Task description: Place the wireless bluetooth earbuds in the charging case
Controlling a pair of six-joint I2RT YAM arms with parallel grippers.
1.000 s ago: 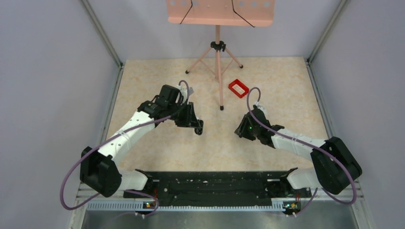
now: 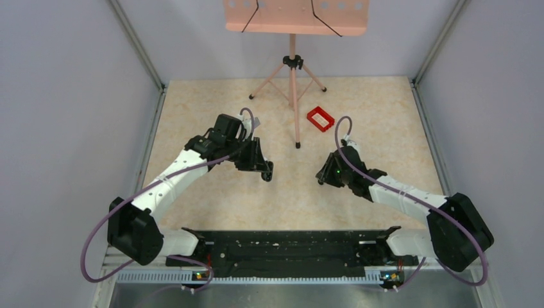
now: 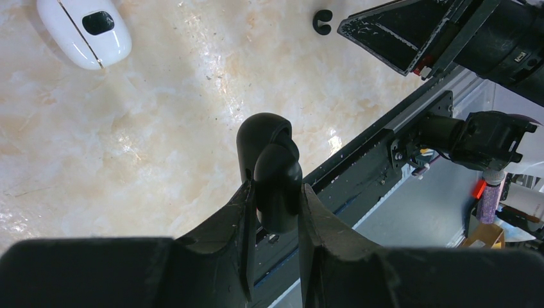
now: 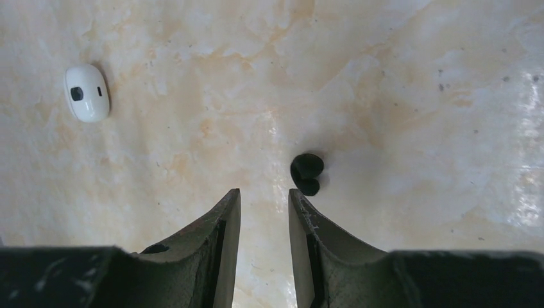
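Observation:
My left gripper is shut on a black clip-shaped earbud (image 3: 277,168), held between its fingertips above the table. A second black earbud (image 4: 308,172) lies on the tabletop. In the right wrist view it sits just beyond the fingertips, lined up nearer the right finger than the middle. My right gripper stands part open, nothing between its fingers. The white charging case (image 4: 88,93), with a dark oval window, rests on the table at the upper left of that view. The same case (image 3: 86,32) shows at the left wrist view's upper left.
A red tray (image 2: 320,119) lies at the back of the table. Left of it rise the pink music stand's legs (image 2: 297,115). On the tabletop (image 2: 292,199) between the two arms rests the foot of one of the stand's legs.
The right gripper has shifted slightly right. Its elbow has moved slightly outward. My left arm holds still.

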